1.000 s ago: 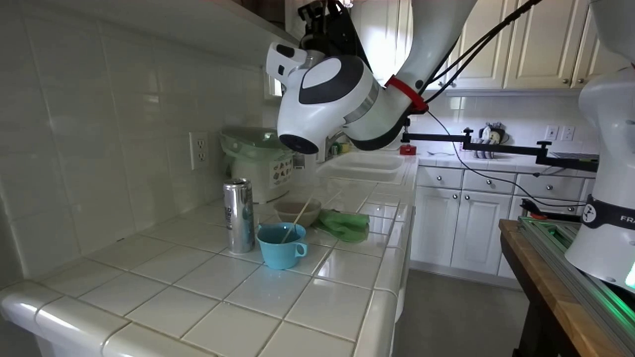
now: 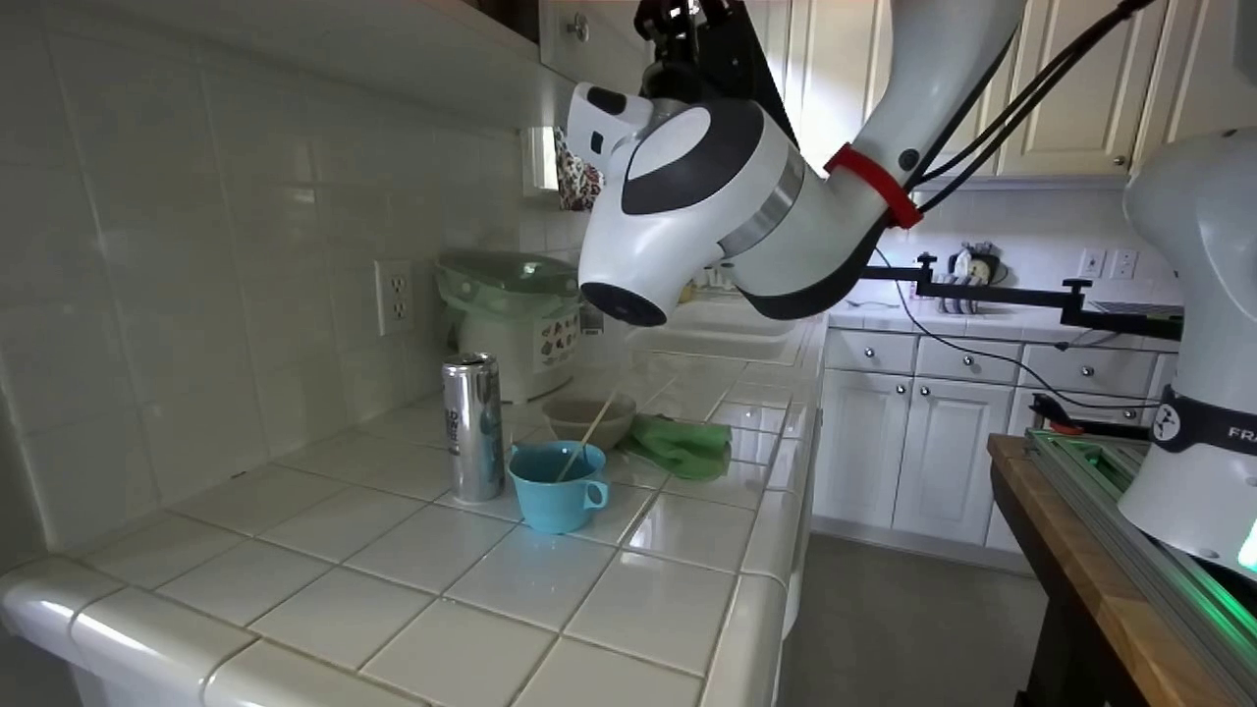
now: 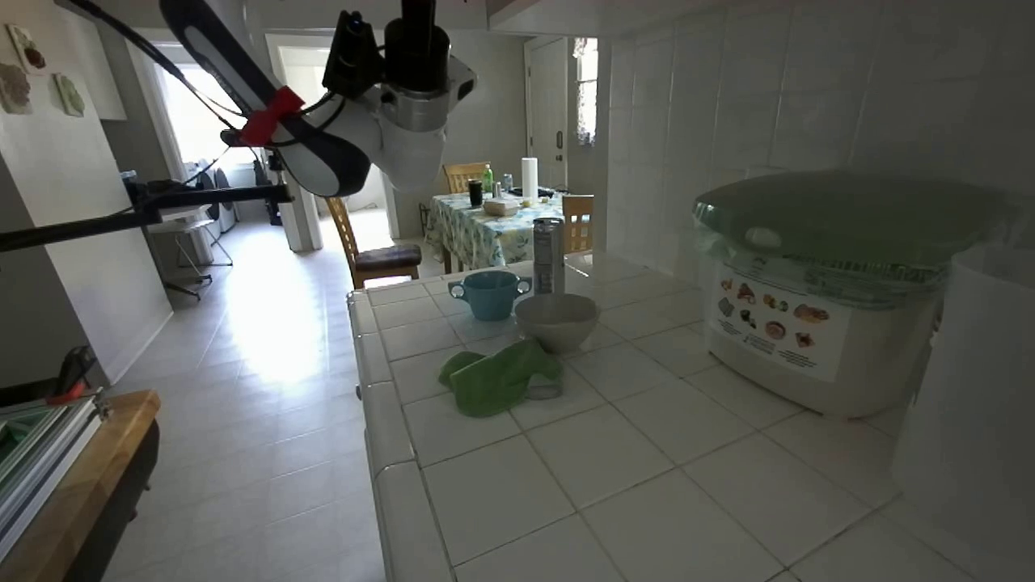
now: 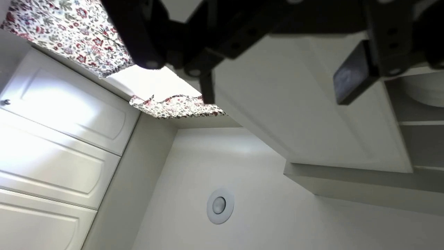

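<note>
Raised above the counter, my gripper points up toward the ceiling. Its fingers (image 4: 352, 75) stand wide apart with nothing held between them. Behind the gap, in the wrist view, is a white cabinet door (image 4: 316, 112), standing away from an open cabinet with shelves (image 4: 422, 121) at the right. Exterior view 1 shows part of this door (image 2: 601, 65) with its round knob (image 2: 577, 26), left of the dark gripper. The fingertips are cut off at the top there.
A silver can (image 2: 473, 430), a blue cup (image 2: 556, 489) with a stick, a bowl (image 2: 583, 418) and a green cloth (image 2: 683, 448) occupy the counter below. A lidded bin (image 2: 513, 324) stands by the wall. The near counter is clear.
In exterior view 1 the arm has moved right and slightly lower, away from the wall. More of the cabinet door and its knob now shows beside the gripper. The counter items have stayed put.
</note>
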